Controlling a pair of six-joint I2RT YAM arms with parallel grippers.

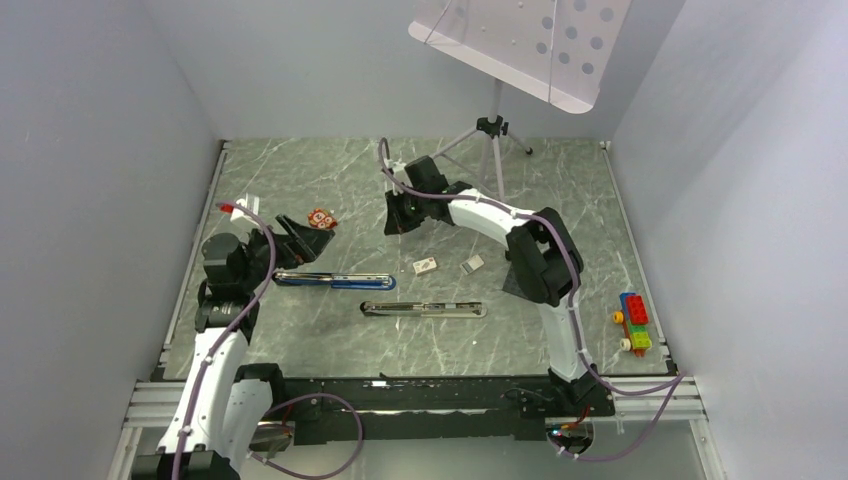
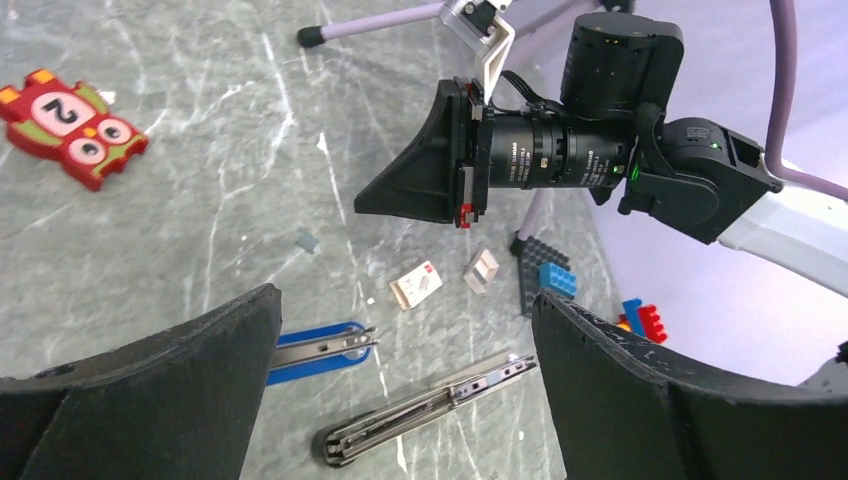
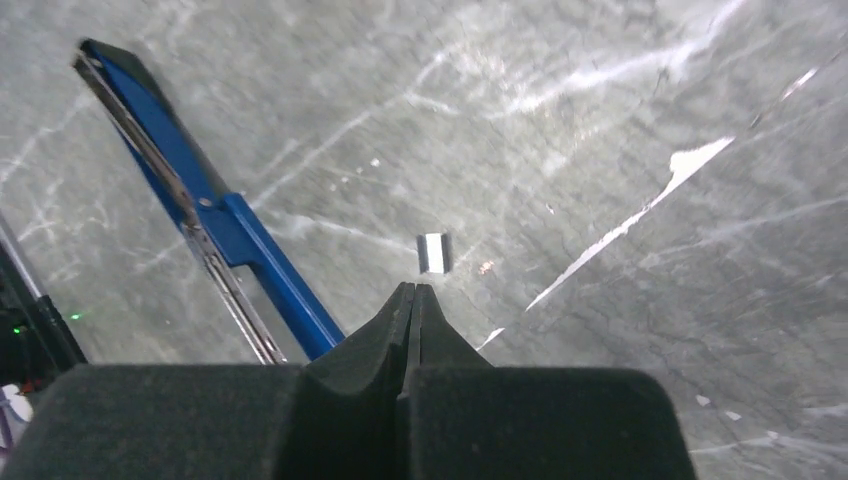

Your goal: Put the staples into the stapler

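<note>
The blue stapler [image 1: 340, 281] lies on the marble top; a silver stapler [image 1: 423, 309] lies parallel in front. A small staple strip [image 3: 432, 253] lies on the surface beside the blue stapler in the right wrist view, just past the tips of my right gripper [image 1: 400, 224], which is shut with nothing visible between its fingers. My left gripper [image 1: 314, 236] hangs open above the left end of the blue stapler, nothing between its fingers. Two small boxes [image 1: 425, 265] [image 1: 472, 264] lie right of the blue stapler.
A red owl toy [image 1: 322, 218] lies behind the blue stapler. A brick toy [image 1: 636, 323] sits at the right edge, a grey baseplate [image 2: 536, 274] near the tripod [image 1: 496, 150]. The back left is largely clear.
</note>
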